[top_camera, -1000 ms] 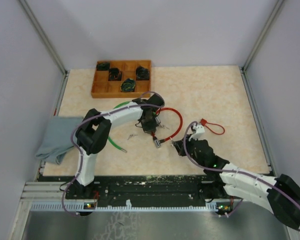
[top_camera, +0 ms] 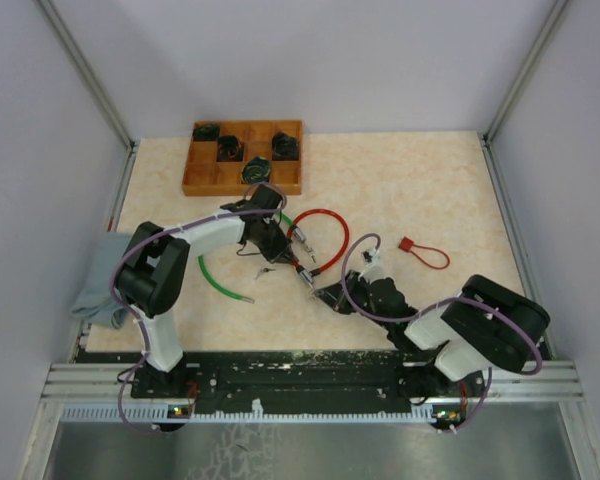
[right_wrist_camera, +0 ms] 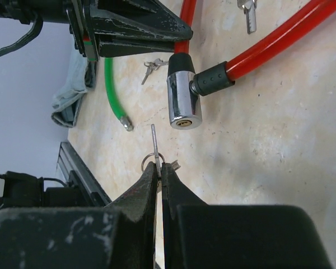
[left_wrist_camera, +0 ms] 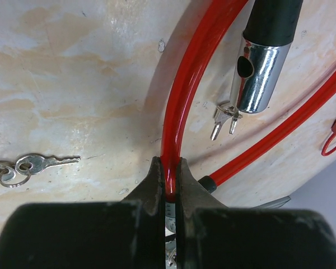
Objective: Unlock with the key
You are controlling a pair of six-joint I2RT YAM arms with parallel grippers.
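Observation:
My left gripper is shut on the red cable lock, on its hose close to the silver lock body [right_wrist_camera: 184, 99], whose keyhole faces down in the right wrist view. My right gripper is shut on a key [right_wrist_camera: 154, 140] with a ring, its thin blade pointing up, just below and left of the keyhole, apart from it. More keys [left_wrist_camera: 47, 160] lie on the table, and another pair [left_wrist_camera: 223, 116] hangs or lies beside a second lock cylinder [left_wrist_camera: 260, 70].
A wooden compartment tray [top_camera: 242, 188] stands at the back. A green hose [top_camera: 221, 285] lies at left, a grey cloth [top_camera: 105, 280] at the left edge, a small red looped item [top_camera: 407, 244] at right. Back right is clear.
Both arms have moved leftward, the left gripper carrying the red lock with it. The right gripper with the key has also come slightly toward the front, staying near the lock.

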